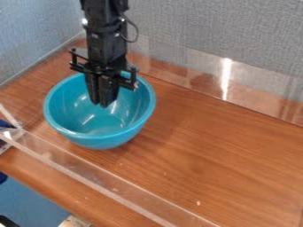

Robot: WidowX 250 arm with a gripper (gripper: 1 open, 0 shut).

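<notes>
A teal bowl (89, 129) sits on the wooden table toward the left. My black gripper (103, 93) hangs down from the top into the bowl, its fingertips inside over the back half of the bowl's interior. Whether the fingers are open or shut, and whether anything is between them, I cannot tell at this size.
The bare wooden table (225, 173) is clear to the right. A grey padded wall (225, 40) runs behind, with clear edging along the table's back and left. A small dark blue object lies at the left edge.
</notes>
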